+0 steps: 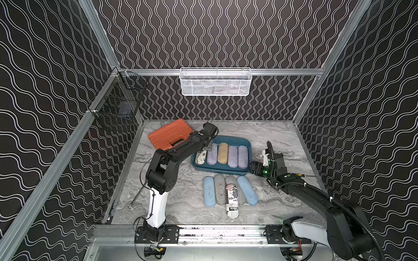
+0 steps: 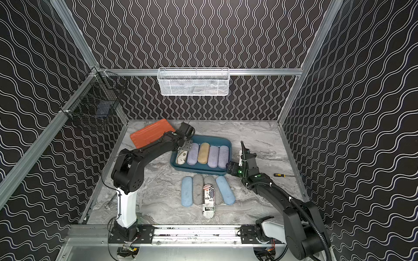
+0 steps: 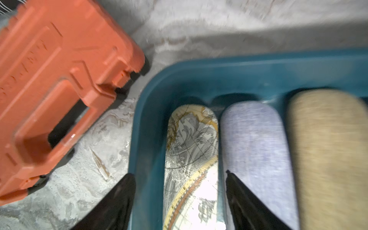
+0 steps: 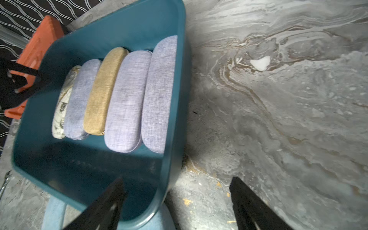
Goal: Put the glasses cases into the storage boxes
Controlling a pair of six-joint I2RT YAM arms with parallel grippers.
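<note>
In the left wrist view a patterned cream-grey glasses case (image 3: 189,157) lies in the teal storage box (image 3: 135,149), along its left wall. My left gripper is over it, fingers apart on either side of the case; whether they touch it cannot be told. Beside that case lie a purple case (image 3: 253,138), a tan case (image 1: 222,153) and two more purple cases (image 1: 232,156). My right gripper stands open at the box's near right corner, holding nothing. Blue cases (image 1: 209,191), grey cases (image 1: 219,187) and a newsprint case (image 1: 232,202) lie in front of the box.
An orange toolbox (image 1: 169,134) lies close to the box's left side. A screwdriver (image 2: 279,175) rests at the right. The marble table is otherwise bare right of the box. A white wire basket (image 1: 215,82) hangs on the back wall.
</note>
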